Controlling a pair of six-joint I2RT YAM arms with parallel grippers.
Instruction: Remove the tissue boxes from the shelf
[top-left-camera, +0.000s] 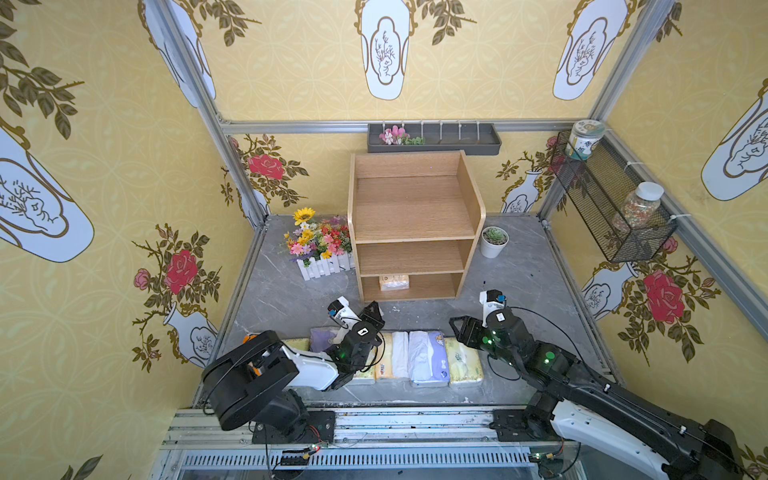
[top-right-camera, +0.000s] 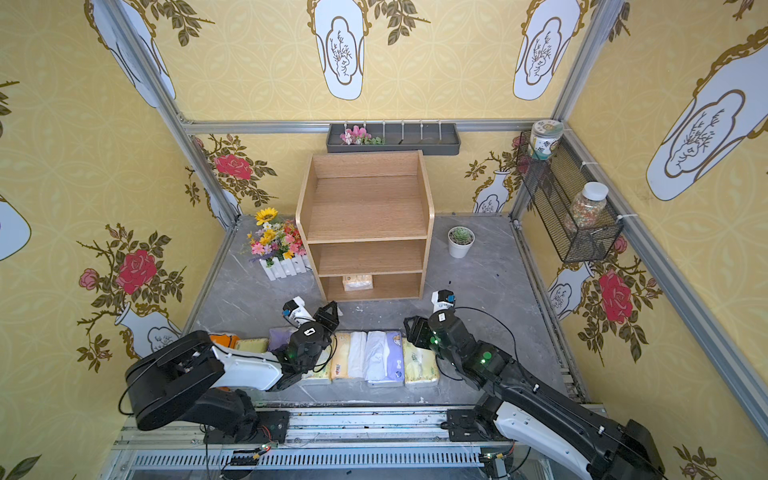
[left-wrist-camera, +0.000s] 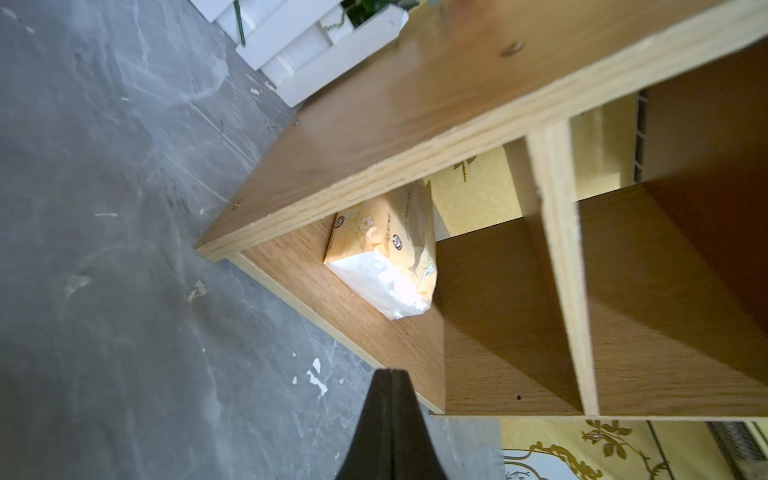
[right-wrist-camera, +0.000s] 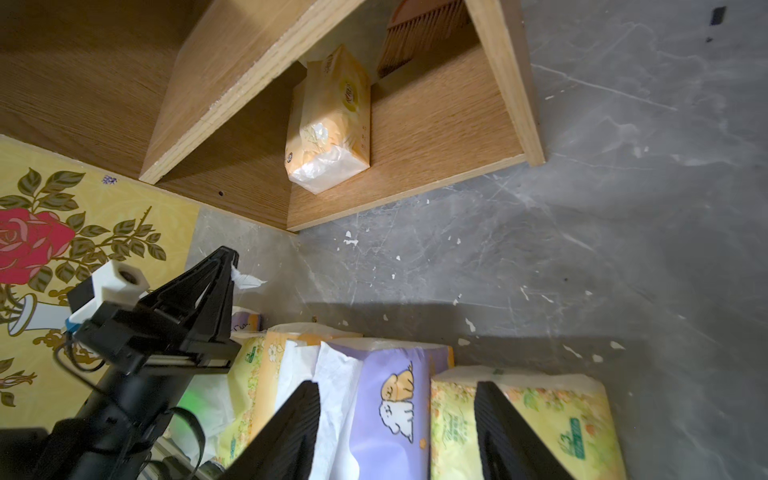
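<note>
An orange tissue pack (left-wrist-camera: 388, 240) with a white end lies on the bottom level of the wooden shelf (top-left-camera: 416, 216), left of the middle. My left gripper is in front of the shelf, shut and empty; the pack is well apart from its fingers. A small white scrap (right-wrist-camera: 246, 280) shows at its tips in the right wrist view; whether it clings there I cannot tell. My right gripper stands open above the row of packs, near a purple pack (right-wrist-camera: 392, 400) and a yellow pack (right-wrist-camera: 520, 416).
Several tissue packs line the front edge, partly covered by my left arm; an orange pack (top-right-camera: 224, 340) peeks out at far left. Flowers in a white planter (top-left-camera: 326, 266) stand left of the shelf, a potted plant (top-left-camera: 493, 241) right. A brush (right-wrist-camera: 420, 32) shows behind the shelf.
</note>
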